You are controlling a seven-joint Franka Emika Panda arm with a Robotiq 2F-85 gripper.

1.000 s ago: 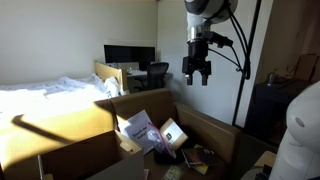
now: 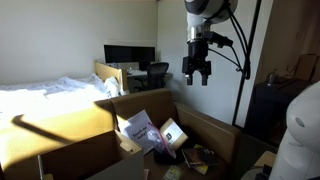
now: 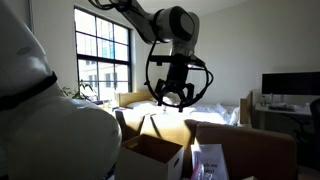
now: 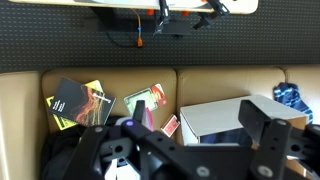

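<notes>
High above a brown sofa (image 2: 125,104), my gripper (image 2: 197,79) points down with its two fingers apart. Nothing shows between them, and in exterior view 2 the gripper (image 3: 174,101) is likewise open. On the sofa seat stands an open cardboard box (image 4: 215,117). Beside it are a white printed bag or sheet (image 2: 138,129), a white card or book (image 2: 173,134) and something pink. Several dark books or magazines (image 4: 78,102) and a small colourful booklet (image 4: 146,98) lie nearby. My gripper touches none of these; its dark body hides part of the sofa in the wrist view.
A black bag or cloth (image 4: 62,152) lies by the books. A blue checked cloth (image 4: 290,98) is beyond the box. Behind the sofa are a bed (image 2: 50,94), an office chair (image 2: 157,74) and a monitor (image 2: 130,54). The air around my gripper is clear.
</notes>
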